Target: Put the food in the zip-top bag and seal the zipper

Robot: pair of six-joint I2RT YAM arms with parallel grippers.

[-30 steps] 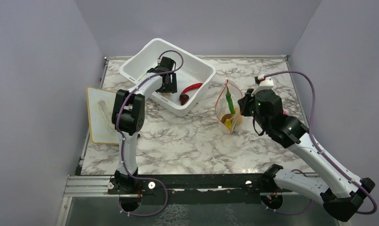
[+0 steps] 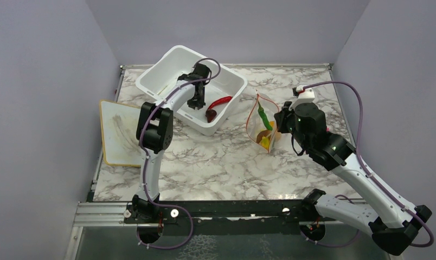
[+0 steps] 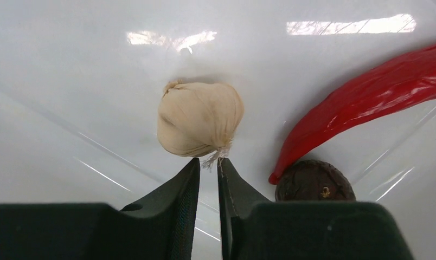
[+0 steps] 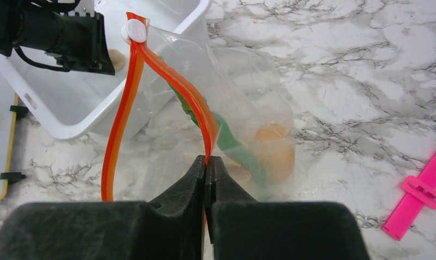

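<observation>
My left gripper is down inside the white tub [image 2: 146, 81], its fingertips at the wispy end of a garlic bulb [image 3: 198, 116]; the fingers look nearly closed, and whether they grip it is unclear. A red chili [image 3: 362, 100] and a dark round mushroom-like piece [image 3: 313, 183] lie beside it. The clear bag [image 2: 254, 128] with orange zipper edges stands open, holding a green pepper [image 2: 264, 116] and yellow-orange food [image 2: 264, 141]. My right gripper is shut on the bag's edge.
A white board [image 2: 118, 135] with yellow rim lies left. A pink slider [image 4: 419, 192] lies right of the bag. The table's front middle [image 2: 216, 173] is clear.
My left gripper has shifted slightly to the right within the tub, with the upper arm following. The right arm stays still on the bag.
</observation>
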